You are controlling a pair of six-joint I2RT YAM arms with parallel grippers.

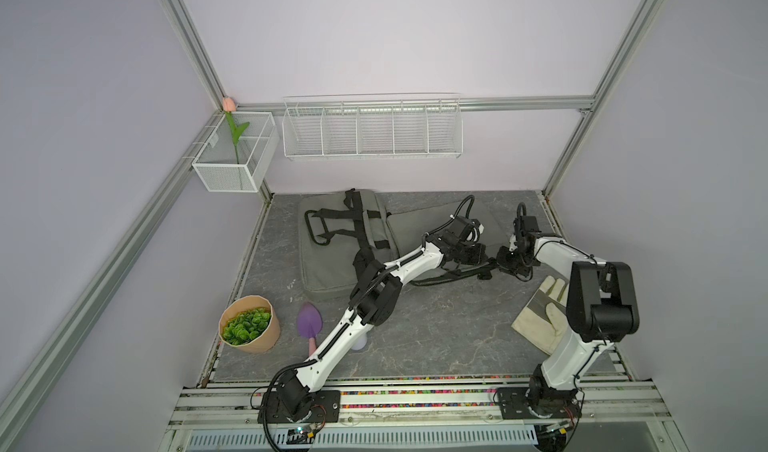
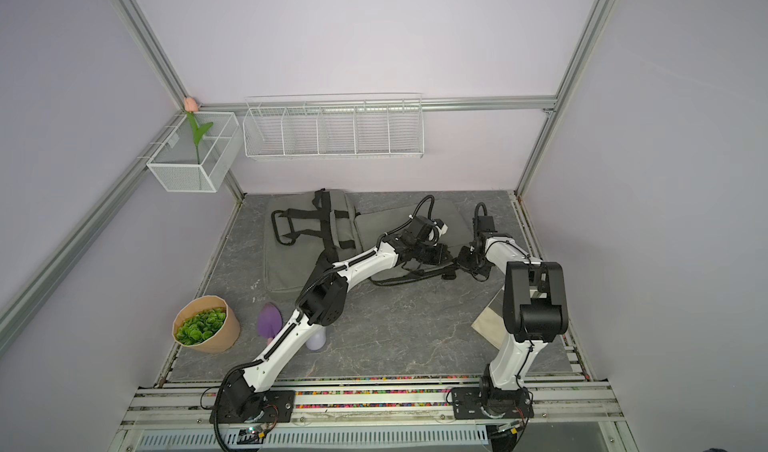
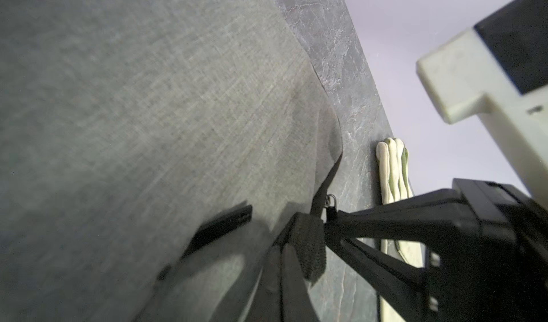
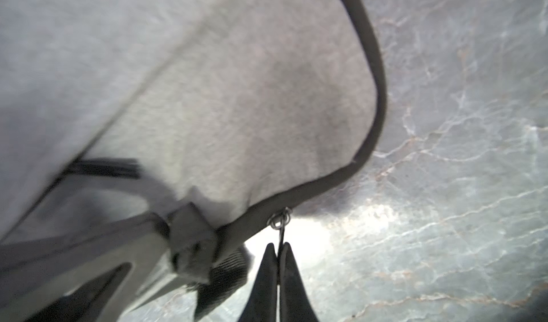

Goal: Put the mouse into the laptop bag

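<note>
The grey laptop bag (image 1: 332, 264) lies across the back of the table, its dark straps on the left part and a grey panel (image 1: 416, 223) reaching right. At that panel's front right edge, my left gripper is shut on a dark fabric tab (image 3: 311, 247). Just to the right, my right gripper is shut on a thin dark zipper pull, which hangs from a metal ring (image 4: 279, 219) at the bag's dark edging (image 4: 319, 186). A pale lavender mouse lies partly hidden behind the left arm.
A work glove (image 1: 536, 328) lies by the right arm. At front left stand a plant pot (image 1: 270, 332) and a purple trowel (image 1: 309, 320). The front middle table is clear.
</note>
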